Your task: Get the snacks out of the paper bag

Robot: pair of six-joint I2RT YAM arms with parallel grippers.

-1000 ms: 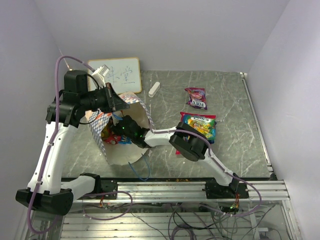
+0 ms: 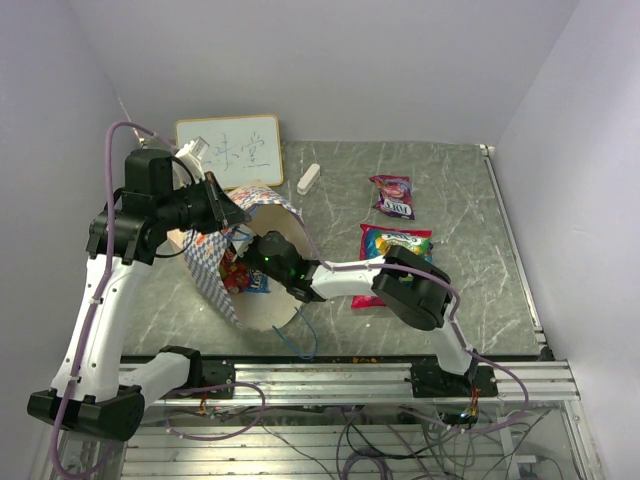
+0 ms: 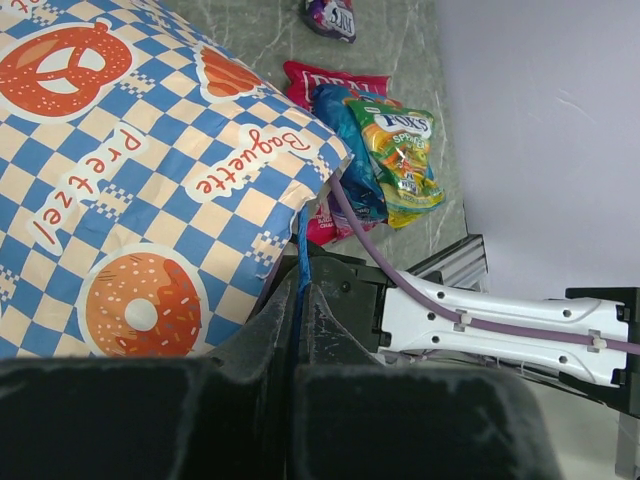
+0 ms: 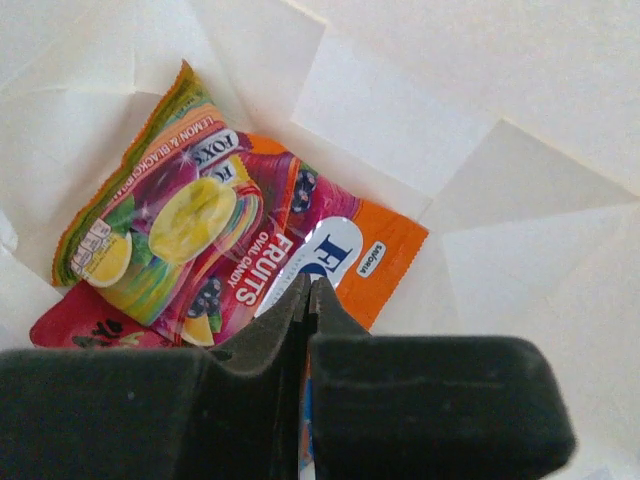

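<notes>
The checked paper bag [image 2: 205,270] lies on its side, mouth open toward the front right. My left gripper is shut on the bag's blue handle [image 3: 303,235] at the upper rim. My right gripper is shut inside the bag, over orange and purple fruit snack packets [image 4: 200,220], with a red packet [image 4: 80,325] beside them; nothing shows between its fingertips. A blue packet [image 2: 257,282] also lies in the bag.
Snack bags [image 2: 400,243] lie right of the bag, partly under the right arm, and a purple packet [image 2: 393,195] behind them. A whiteboard [image 2: 227,140] and white eraser [image 2: 308,178] are at the back. The table's right side is otherwise clear.
The right arm has shifted rightward, and the bag's front edge has moved slightly down and right. My left arm has moved slightly left and down.
</notes>
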